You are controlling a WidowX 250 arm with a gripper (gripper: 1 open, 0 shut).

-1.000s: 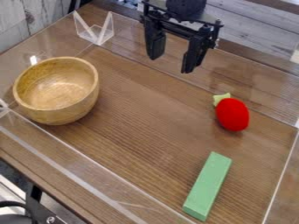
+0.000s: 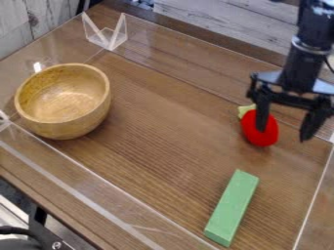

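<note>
My gripper [image 2: 283,109] is at the right, dark, its open fingers pointing down, one over the red rounded object [image 2: 259,134] and the other to its right. A small pale yellow-green item [image 2: 247,109] lies just behind the red object. A tan wooden bowl [image 2: 62,104] sits at the left. A long green block [image 2: 229,208] lies near the front right of the wooden table.
A white wire-like holder [image 2: 104,32] stands at the back left. The middle of the table is clear. A pale rail or edge runs along the back and right.
My gripper has moved from the upper middle to the right, down over the red object, which it now partly covers. The other objects look unmoved.
</note>
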